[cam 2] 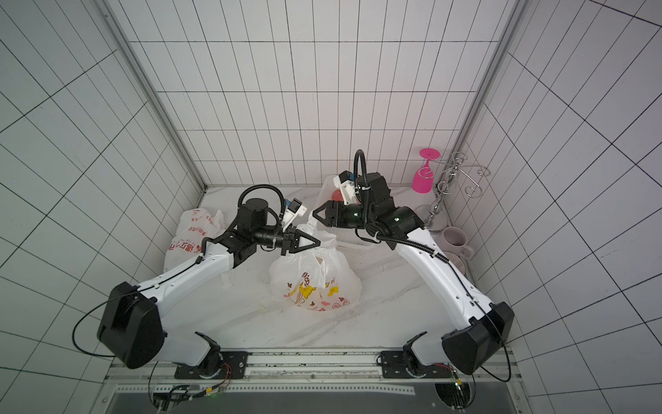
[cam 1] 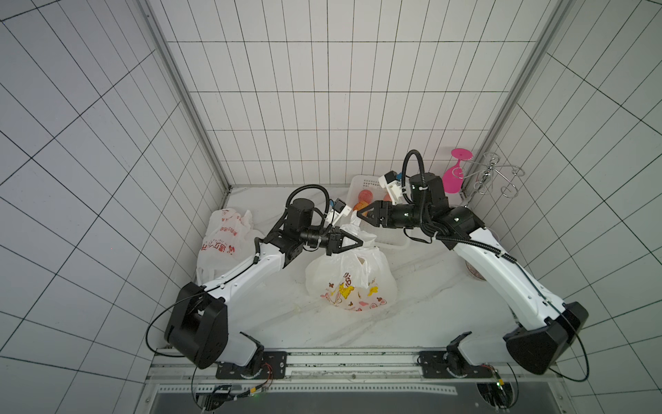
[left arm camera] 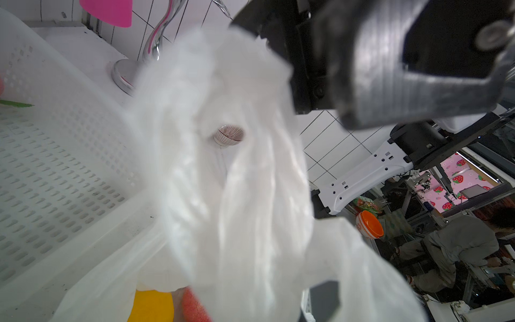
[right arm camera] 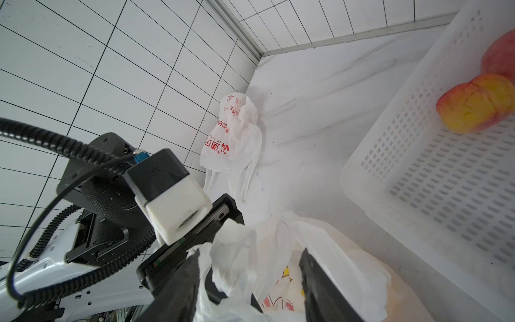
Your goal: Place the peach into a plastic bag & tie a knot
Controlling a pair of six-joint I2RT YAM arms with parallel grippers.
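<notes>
The white plastic bag [cam 1: 351,279] stands full on the table, its top gathered upward; yellow and red fruit inside shows through its mouth. At its neck is my left gripper [cam 1: 360,242], shut, with white film [left arm camera: 241,187] draped round its fingers and covering them in the left wrist view. Whether film is pinched between those fingertips cannot be told. My right gripper is open just above the left one, its fingers [right arm camera: 319,284] on either side of loose bag film. A yellow-red peach [right arm camera: 477,102] lies in the basket.
The white perforated basket [right arm camera: 370,161] stands behind the bag. A second, flat bag [cam 1: 226,238] lies at the left. At the back right are a pink goblet [cam 1: 453,178] and metal rack [cam 1: 491,172]; a mug [cam 2: 453,241] stands at the right.
</notes>
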